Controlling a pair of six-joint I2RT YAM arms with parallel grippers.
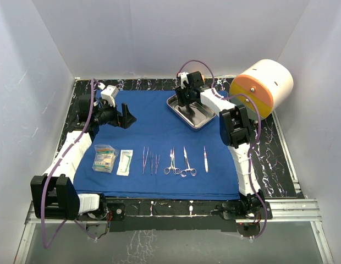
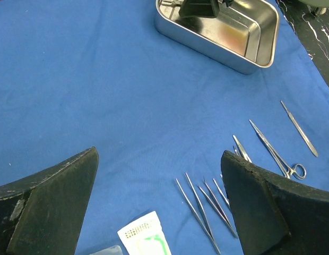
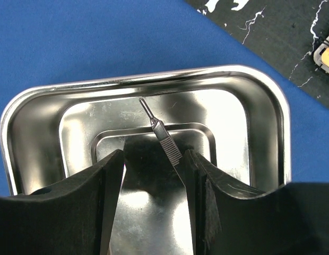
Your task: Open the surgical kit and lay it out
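Inside the metal tray (image 1: 205, 125) at the back right lies a slim metal scalpel handle (image 3: 164, 139). Over the tray, my right gripper has its fingers apart. The handle's lower end passes behind the right finger, and contact cannot be made out. My left gripper stands open and empty above the cloth, left of the tray. Along the front of the cloth lie several tweezers (image 1: 145, 160), two scissor-like tools (image 1: 172, 163), a scalpel (image 1: 205, 159), a white packet (image 1: 125, 163) and a clear bag with packs (image 1: 105, 159).
A large cream drum with an orange end (image 1: 266, 85) stands at the back right, close to the right arm. The blue cloth (image 1: 154, 118) is bare through its middle. Walls stand at the back and both sides.
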